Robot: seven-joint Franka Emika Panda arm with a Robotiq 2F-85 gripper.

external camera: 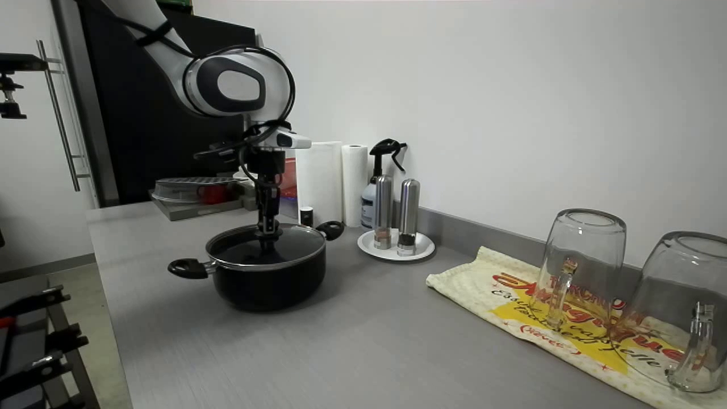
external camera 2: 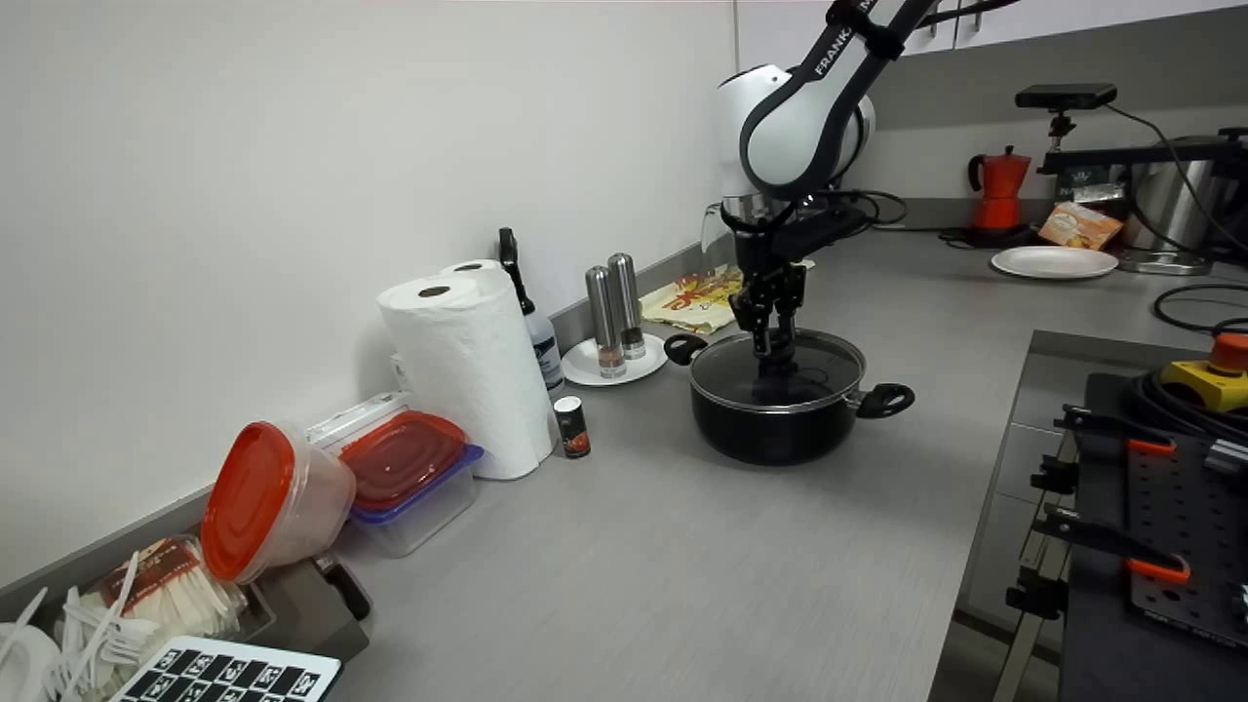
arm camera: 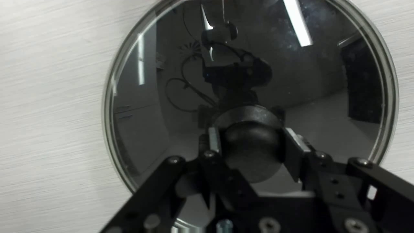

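A black pot (external camera: 269,283) with two side handles stands on the grey counter, its glass lid (external camera: 300,240) seated on the rim. My gripper points straight down over the lid's centre. In the wrist view its fingers stand on either side of the round black lid knob (arm camera: 252,155), shut on it. Exterior view 2 shows the same pot (external camera 2: 772,433) upright, with the gripper (external camera 2: 774,357) touching the top of the lid. The pot's inside is hidden under the dark glass.
Behind the pot are a white plate (external camera: 426,246) with two mills, paper towel rolls (external camera 2: 456,351) and a small spice jar (external camera 2: 572,427). Upturned glass mugs (external camera: 579,266) rest on a cloth (external camera: 504,293). Plastic tubs (external camera 2: 281,497) line the wall. The counter in front is clear.
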